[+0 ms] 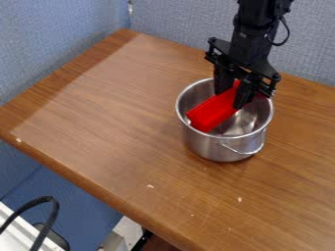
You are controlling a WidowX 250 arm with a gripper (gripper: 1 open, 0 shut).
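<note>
A steel pot (220, 145) with a wire handle stands on the right half of the wooden table. A red rectangular block (211, 112) lies tilted inside it. My black gripper (240, 86) reaches down into the pot from above, over the upper end of the red object. Whether its fingers are shut on that end or apart from it is unclear.
The table is clear to the left and in front of the pot. Blue-grey padded walls (53, 44) border the left and back. At the lower left, beyond the table edge, are a white item and a black cable.
</note>
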